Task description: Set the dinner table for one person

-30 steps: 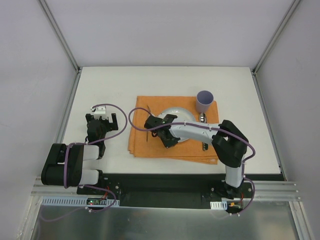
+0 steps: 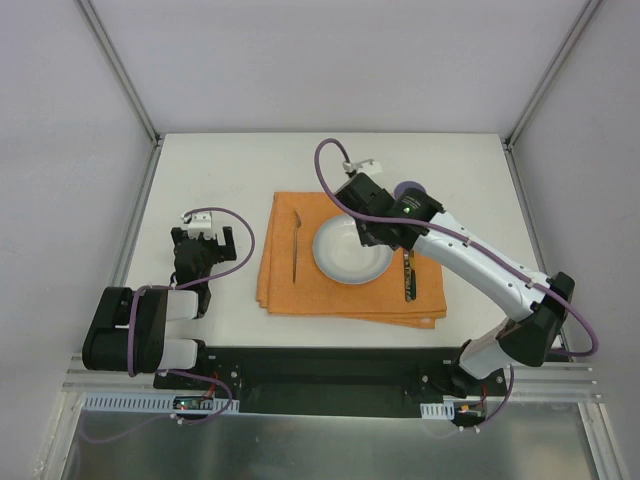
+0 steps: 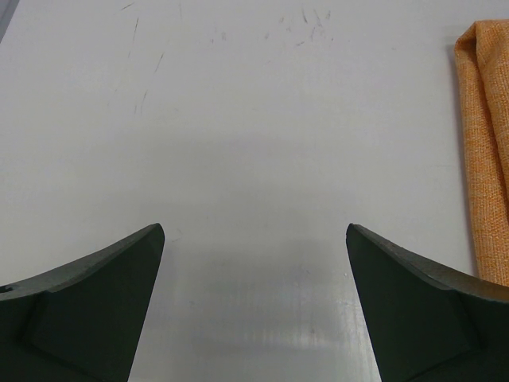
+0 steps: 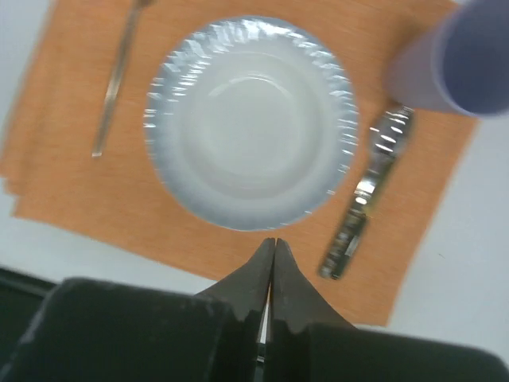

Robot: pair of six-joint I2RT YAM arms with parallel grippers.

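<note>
A white plate (image 2: 345,262) with a silvery rim lies at the middle of the orange placemat (image 2: 315,300). Left of it is a fork (image 2: 296,245), lying lengthwise. To the plate's right lie a spoon (image 4: 391,130) and a dark-handled knife (image 4: 343,243), close together. A purple cup (image 4: 421,76) stands at the mat's far right corner, partly behind the arm in the top view. My right gripper is above the plate area, its fingertips together and nothing visible between them. Away to the left, my left gripper stands open over bare table.
White table (image 2: 215,165) is clear behind and left of the mat. The right arm (image 2: 480,265) reaches across the table's right side. In the left wrist view, only the mat's edge (image 3: 485,159) shows at right.
The right arm has lifted and swung, its gripper shifting from the plate's lower left toward the upper right. Plate, cutlery and cup look unmoved. The left arm is still.
</note>
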